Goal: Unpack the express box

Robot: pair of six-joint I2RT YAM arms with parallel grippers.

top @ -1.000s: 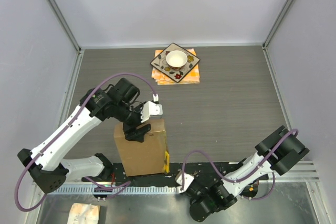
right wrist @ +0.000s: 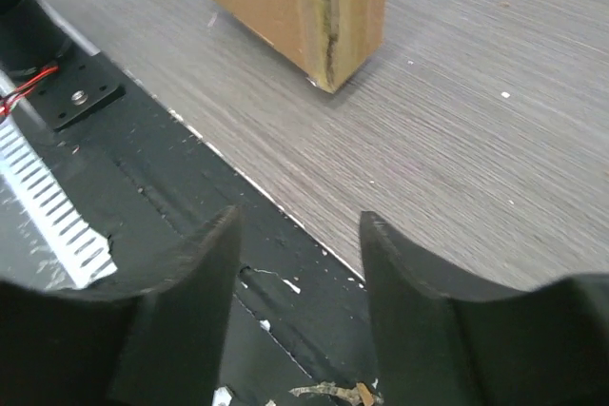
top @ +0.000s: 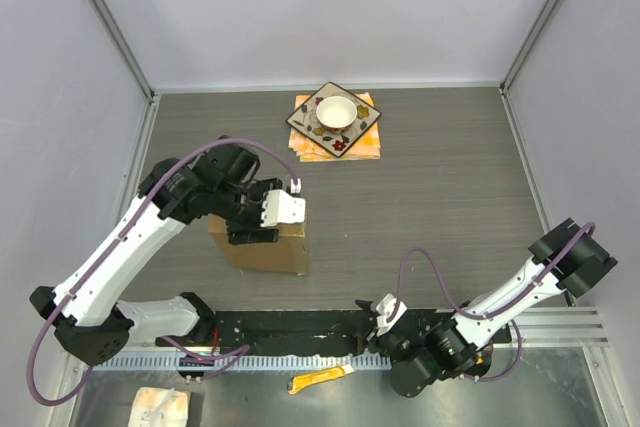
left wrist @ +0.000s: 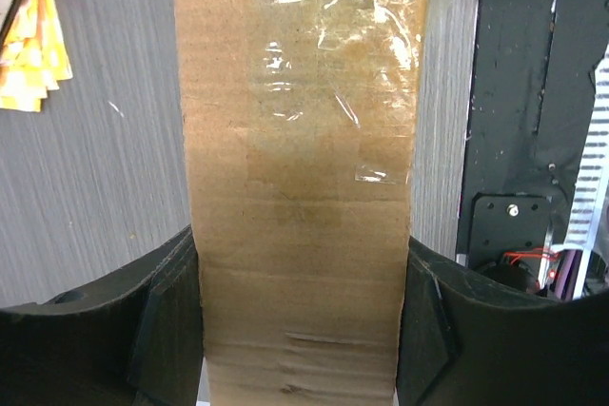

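Observation:
A cardboard box (top: 265,252) stands on edge at the table's left front. My left gripper is shut on it from above; in the left wrist view its narrow taped top (left wrist: 295,92) lies between the fingers. The box's corner (right wrist: 338,16) shows in the right wrist view. My right gripper is open at the front edge, apart from the box, with nothing between its fingers. A yellow box cutter (top: 315,380) lies below the front edge.
A patterned square plate (top: 310,122) with a bowl (top: 336,110) sits on orange checked cloths (top: 365,147) at the back. The middle and right of the table are clear.
The left arm has carried the box back and left, away from the front edge. The right arm has moved right; the yellow cutter now shows below the edge, where earlier it was beside the box.

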